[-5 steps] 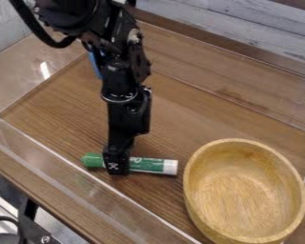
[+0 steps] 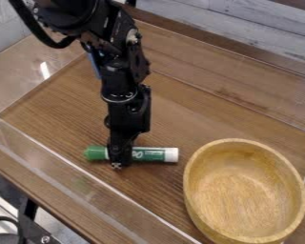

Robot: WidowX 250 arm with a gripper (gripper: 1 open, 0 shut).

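A green cylindrical tube (image 2: pixel 154 153) with a white end lies crosswise on the wooden table near the front middle. My black gripper (image 2: pixel 119 154) reaches down from above onto the tube's left part, shut on it; its fingertips are dark and partly hard to make out against the tube.
A round tan bowl (image 2: pixel 244 191) sits at the right front, close to the tube's white end. A blue object, mostly hidden, stands behind the arm at the back left. The table (image 2: pixel 206 86) is otherwise clear at the back right and the left.
The gripper and tube have shifted very slightly; the tube sits a touch higher in view than about a second ago.
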